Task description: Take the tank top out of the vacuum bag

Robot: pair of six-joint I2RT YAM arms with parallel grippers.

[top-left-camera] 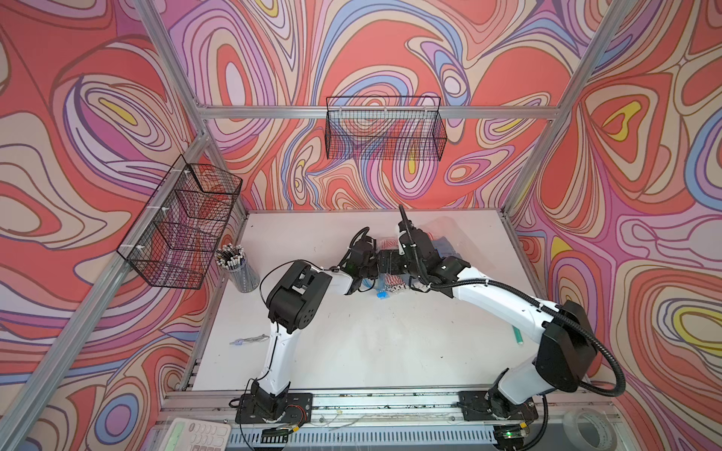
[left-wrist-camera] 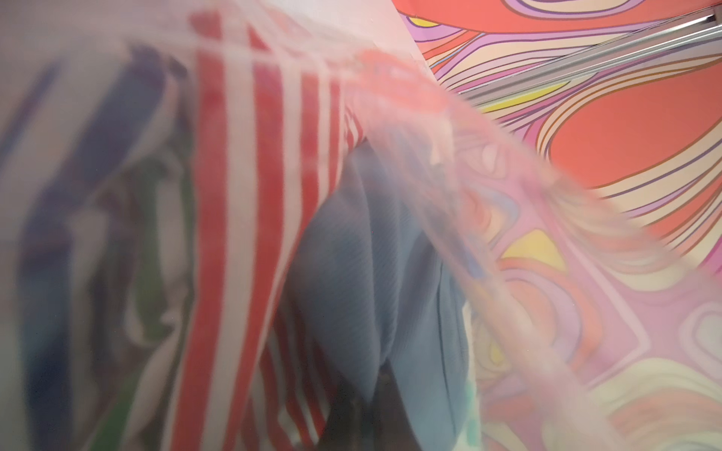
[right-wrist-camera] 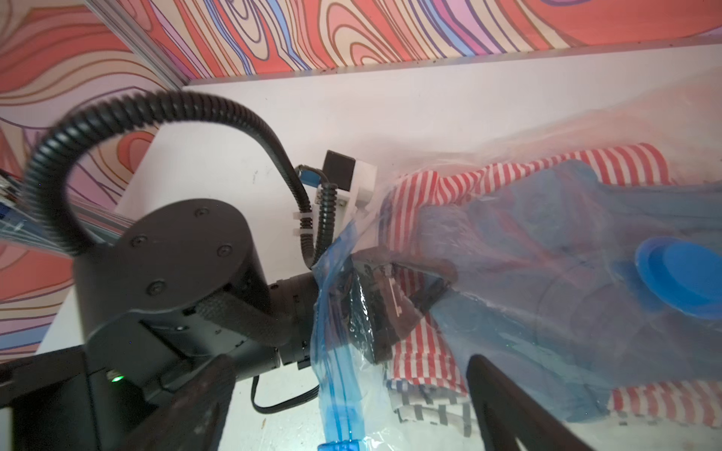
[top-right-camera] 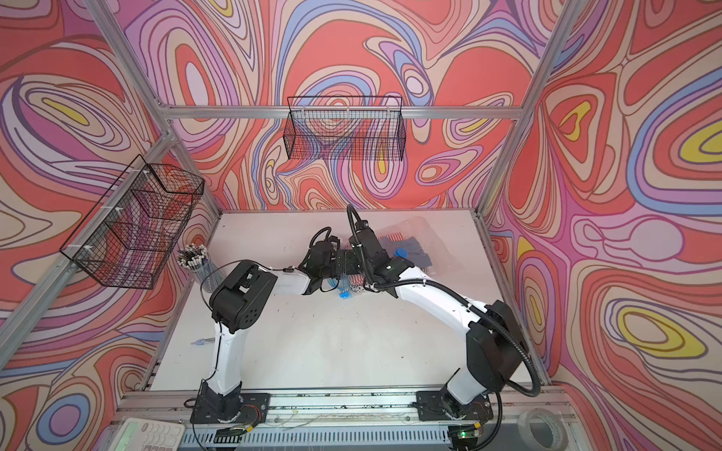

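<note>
The clear vacuum bag (right-wrist-camera: 526, 150) lies flat, its blue-edged mouth (right-wrist-camera: 334, 376) around my left gripper. Inside it rest a blue-grey garment (right-wrist-camera: 519, 270), apparently the tank top, and a red-and-white striped cloth (right-wrist-camera: 421, 353). The left wrist view looks from inside the bag: the left fingers (left-wrist-camera: 353, 421) are shut, and the blue-grey cloth (left-wrist-camera: 376, 278) gathers in folds down to their tips. Over the bag's mouth my right gripper stands open, fingers wide apart, nothing between them.
Blue-striped cloth (left-wrist-camera: 56, 225) also shows in the bag, beside the left fingers. A blue valve cap (right-wrist-camera: 688, 274) sits on the film. A jar of sticks (top-left-camera: 242, 274) stands at far left. The front table (top-left-camera: 376, 345) is clear but for a small blue-and-white piece at left and a small green thing at right.
</note>
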